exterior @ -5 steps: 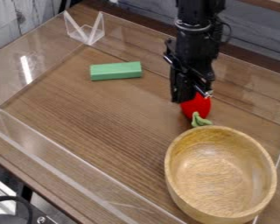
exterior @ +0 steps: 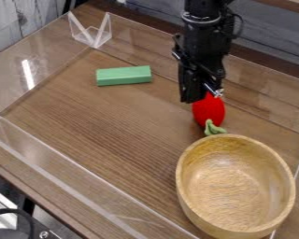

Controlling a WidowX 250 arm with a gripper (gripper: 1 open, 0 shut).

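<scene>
My black gripper (exterior: 189, 90) reaches down from the top center, its fingertips just above and left of a red object with a green stem (exterior: 208, 111), which looks like a toy vegetable and lies on the wooden table. The gripper looks shut, with nothing visible between the fingers. A large yellow bowl (exterior: 234, 184) stands at the lower right, just below the red object.
A green block (exterior: 123, 76) lies left of the gripper. A clear plastic bracket (exterior: 91, 30) stands at the back left. The front left and middle of the table (exterior: 83, 135) are free. A grey wall borders the back right.
The gripper has shifted slightly left, showing more of the red object's top. The red object and bowl look unmoved.
</scene>
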